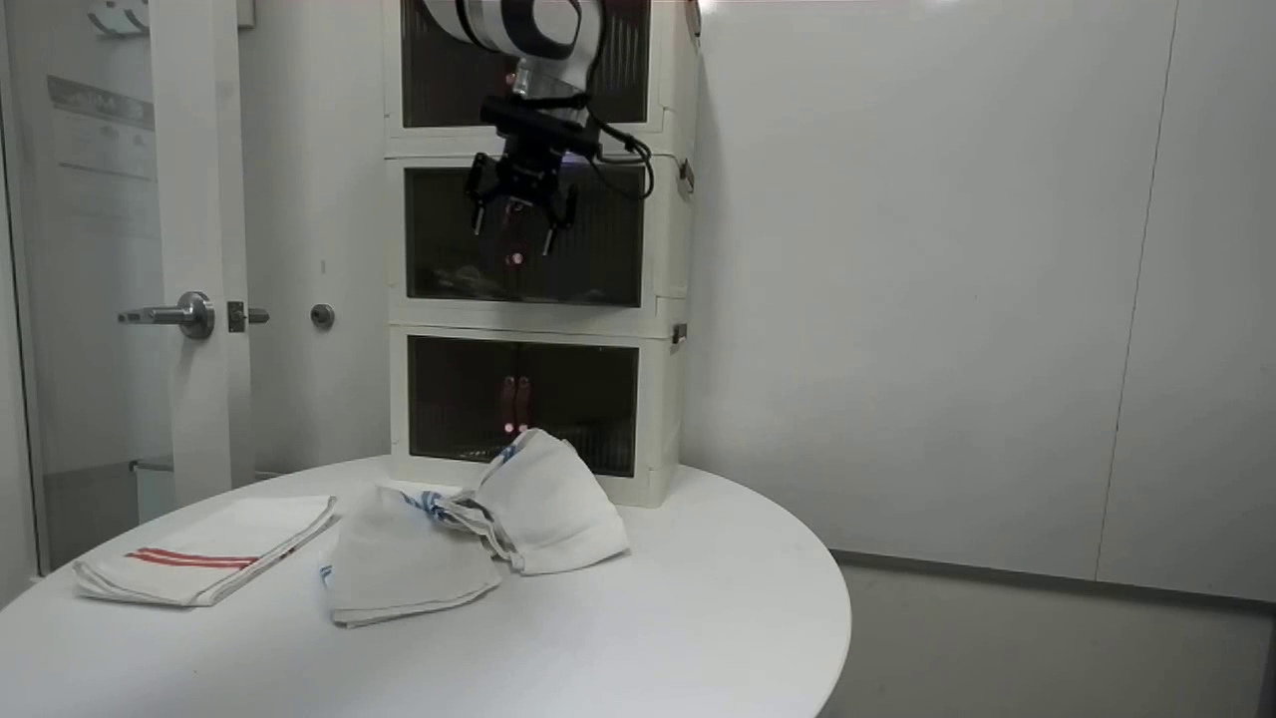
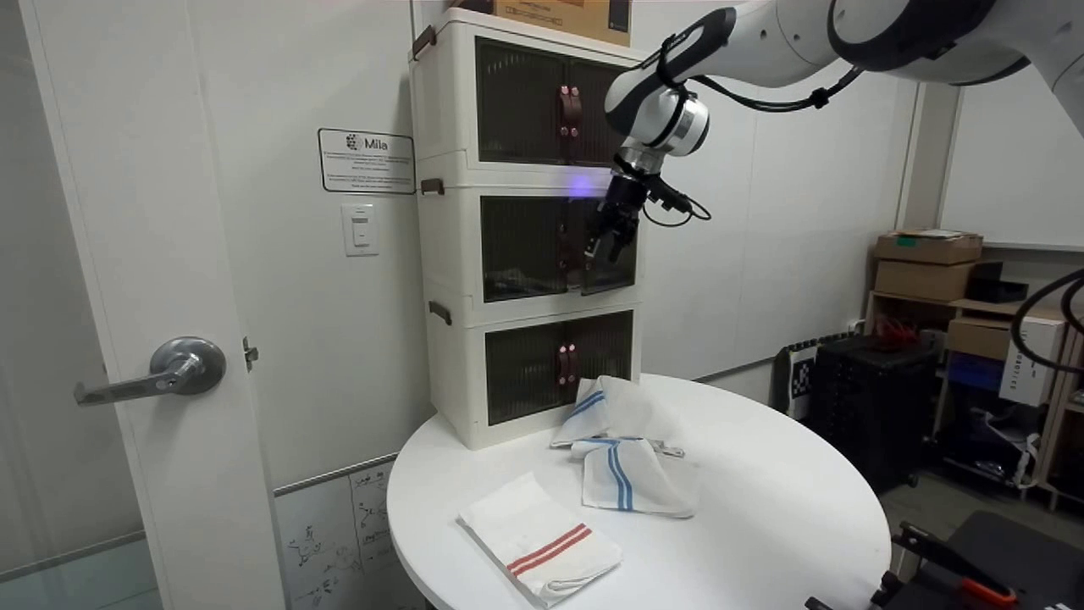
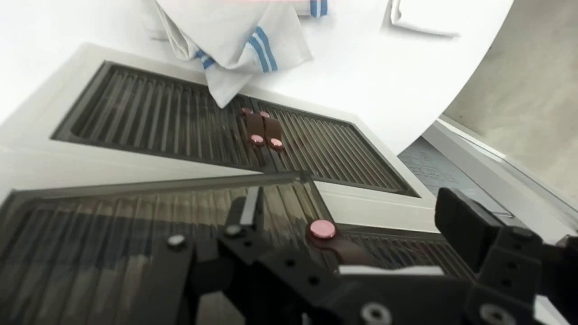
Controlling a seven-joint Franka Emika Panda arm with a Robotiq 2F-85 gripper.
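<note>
My gripper (image 1: pixel 514 237) is open in front of the middle box of a white stacked cabinet (image 1: pixel 661 317). Its two fingers stand well apart. In the wrist view, a brown strap handle with a pink rivet (image 3: pixel 323 229) shows in the space between the fingers, with nothing visibly gripped. The dark ribbed door (image 3: pixel 179 216) carrying that strap looks slightly ajar, its corner jutting past the frame. In exterior view 2, the gripper (image 2: pixel 601 252) partly hides this door (image 2: pixel 607 278). Whether a finger touches the door or strap is hard to tell.
Below on the round white table (image 1: pixel 718 598) lie crumpled white cloths with blue stripes (image 1: pixel 544 509), one leaning against the bottom box's doors (image 2: pixel 523 376). A folded red-striped cloth (image 2: pixel 549 544) lies apart. The table's right side is clear.
</note>
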